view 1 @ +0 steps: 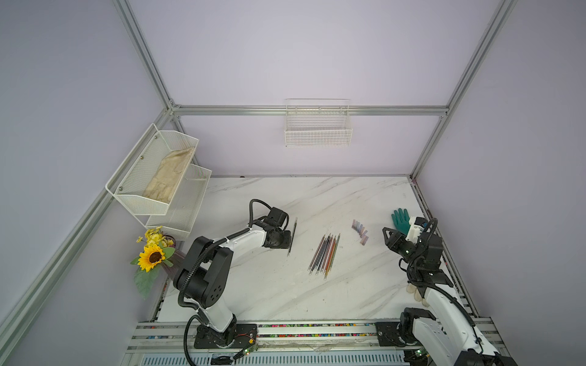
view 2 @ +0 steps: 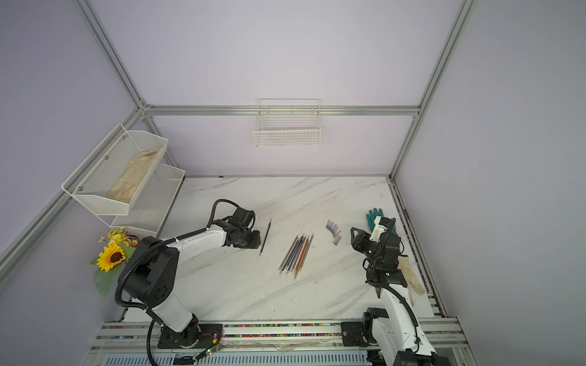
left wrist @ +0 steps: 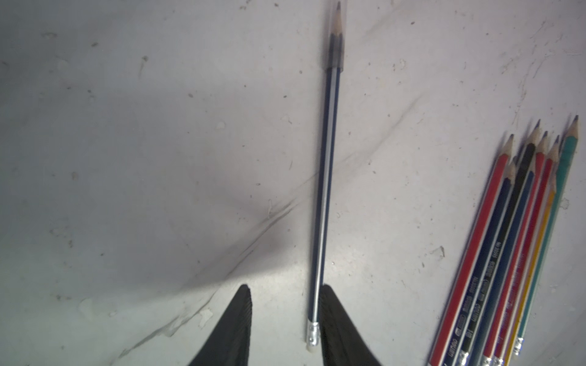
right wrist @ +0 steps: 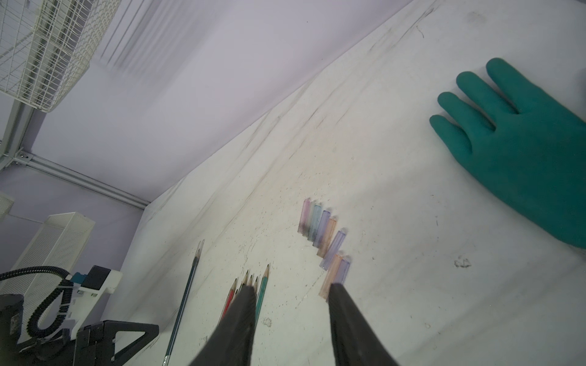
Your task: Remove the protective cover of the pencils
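A single dark striped pencil (left wrist: 324, 183) lies alone on the table, a clear cover (left wrist: 335, 52) over its pointed tip at the far end. My left gripper is open above the table, its right finger close to the pencil's eraser end in the left wrist view; nothing is held. A row of bare-tipped pencils (view 1: 324, 254) lies to the right of that pencil. Several tinted clear covers (right wrist: 323, 235) lie loose beyond the row. On the right side, my right gripper hovers over the table, fingers apart and empty.
A green glove (right wrist: 525, 140) lies at the far right, close to the right arm, with a pale glove (view 2: 410, 274) in front of it. White baskets (view 1: 155, 177) and a sunflower vase (view 1: 152, 256) stand at the left. The table's back half is mostly clear.
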